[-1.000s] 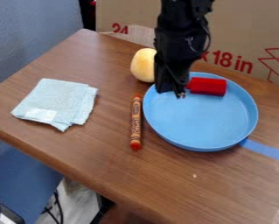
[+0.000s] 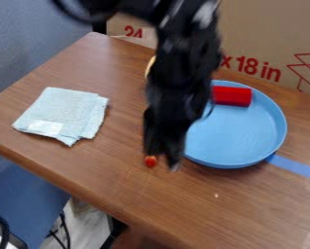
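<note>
My gripper (image 2: 162, 136), dark and motion-blurred, hangs low over the middle of the table, at the left part of the blue plate (image 2: 248, 146); I cannot tell whether it is open or shut. A red object (image 2: 231, 95) lies toward the back of the plate. Only the red tip of the crayon (image 2: 151, 161) shows below the gripper; the rest is hidden. A light blue folded cloth (image 2: 60, 114) lies on the left. The yellow object at the back is almost wholly hidden by the arm.
The wooden table (image 2: 157, 209) is clear at the front. A cardboard box (image 2: 274, 39) stands along the back. A strip of blue tape (image 2: 300, 168) lies right of the plate. The table's left edge drops to floor and cables.
My gripper has moved down and forward from the back of the plate, toward the crayon, and now covers most of it and the yellow object.
</note>
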